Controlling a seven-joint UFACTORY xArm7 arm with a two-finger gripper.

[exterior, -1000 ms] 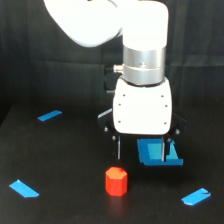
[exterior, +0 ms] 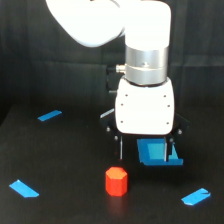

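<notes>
A small red block (exterior: 116, 181), six-sided in outline, sits on the dark table toward the front. Behind it and to the right, a blue square container or mat (exterior: 158, 158) is partly covered by the hand. My gripper (exterior: 145, 153) hangs from the white arm, its thin dark fingers (exterior: 121, 149) spread wide apart. Nothing shows between them except the view of the table and part of the blue square behind. The red block lies nearer the camera than the gripper, apart from it.
Blue tape strips lie at the back left (exterior: 50, 115), front left (exterior: 24, 188) and front right (exterior: 196, 197). Between them the dark table is mostly bare. A dark curtain-like backdrop (exterior: 40, 60) stands behind.
The hand has shifted very slightly to the right. The red block and the blue square stay where they were.
</notes>
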